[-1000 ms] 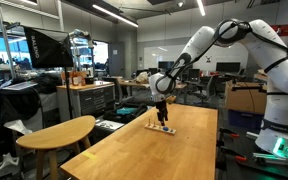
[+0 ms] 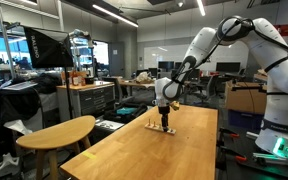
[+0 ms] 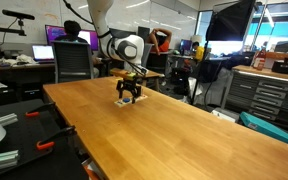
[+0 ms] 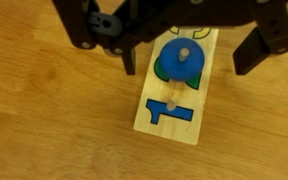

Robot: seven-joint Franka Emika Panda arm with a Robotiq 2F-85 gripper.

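Note:
A wooden puzzle board lies on the table under my gripper, with a blue number 1 bearing a small peg at its near end. Over the board's middle sits a round blue piece with a wooden peg, covering most of a green shape. Part of a yellow shape shows at the top edge. My gripper stands open, one finger left of the board and the other to its right, touching nothing that I can see. In exterior view 1 the gripper is small, close above the board.
The wooden table is largely bare around the board. A round side table stands beyond its left side. Someone sits at a desk far back in the room.
The gripper seems to have shifted only slightly near the board over the last second. The board stays in about the same place.

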